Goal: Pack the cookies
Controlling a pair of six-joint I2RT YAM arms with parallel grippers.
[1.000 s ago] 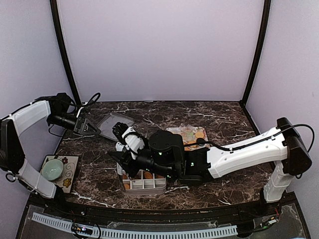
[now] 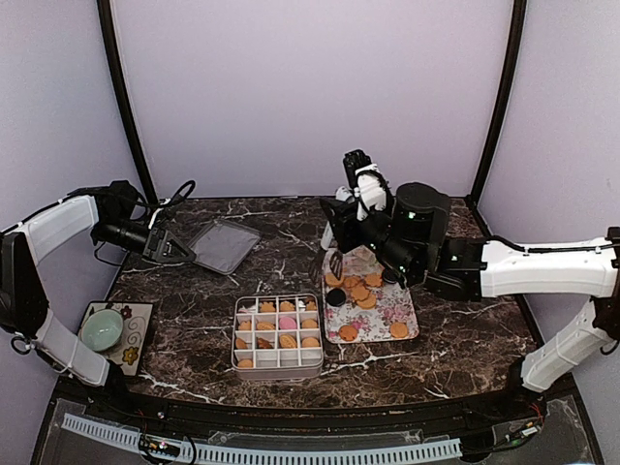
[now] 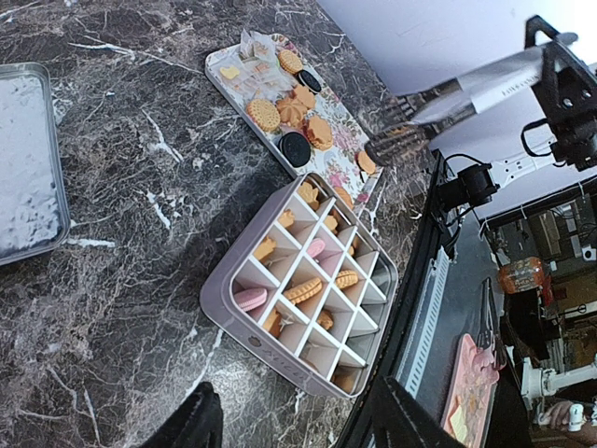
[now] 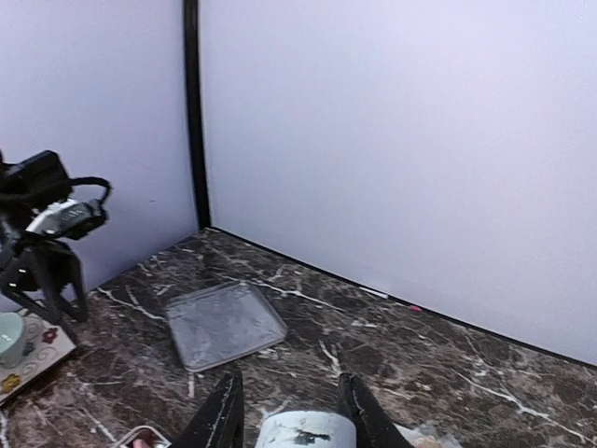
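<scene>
My right gripper [image 2: 339,205] is shut on tongs [image 2: 328,238] with a white upper part, pointing down over the left side of a floral tray [image 2: 414,325]. Motion blurs the tongs' tips in the left wrist view, so I cannot tell whether anything is between them. Round and flower-shaped cookies [image 3: 290,114] and dark ones lie on that tray. Left of it stands a divided box [image 2: 293,371], many of its compartments holding cookies, including a pink one [image 2: 287,324]; several near compartments look empty. My left gripper is open at the left, with nothing between its fingers.
A clear lid-like tray [image 2: 226,248] lies behind the box. At the front left a pale green bowl [image 2: 102,329] rests on a patterned tray [image 2: 140,339]. Bare dark marble [image 2: 189,329] lies between them and the box.
My right arm has swung from above the box to the right and now stands over the floral tray, uncovering the box. The left arm stays in place.
</scene>
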